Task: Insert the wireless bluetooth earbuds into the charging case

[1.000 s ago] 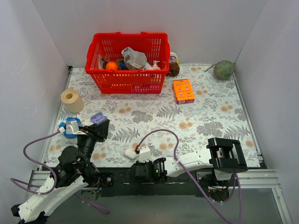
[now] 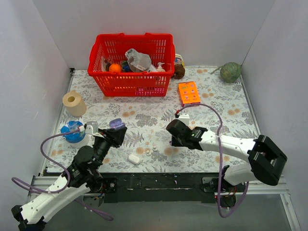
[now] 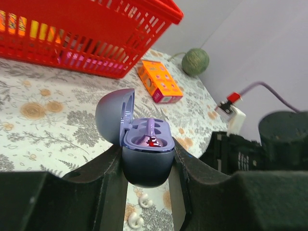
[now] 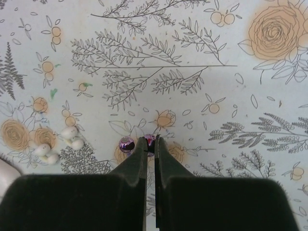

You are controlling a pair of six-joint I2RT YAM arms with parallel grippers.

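My left gripper is shut on the purple charging case (image 3: 147,166), held up with its lid (image 3: 114,115) open. Inside the case shows a shiny pinkish spot with a red glint (image 3: 150,141); whether it is an earbud, I cannot tell. In the top view the case (image 2: 117,123) is above the left part of the table. My right gripper points down over the table, shut on a shiny purple earbud (image 4: 126,144), part of which shows left of the fingertips and part between them. The right arm appears at the right edge of the left wrist view.
Two white earbuds (image 4: 72,138) (image 4: 46,153) and a white case (image 2: 134,159) lie near the front of the table. A red basket (image 2: 130,89), a paper roll (image 2: 74,104), an orange box (image 2: 189,93) and a green round object (image 2: 230,72) stand farther back. The middle is clear.
My right gripper has moved from the front edge rightward and farther back over the table. The left gripper, with the case, has shifted to the right.
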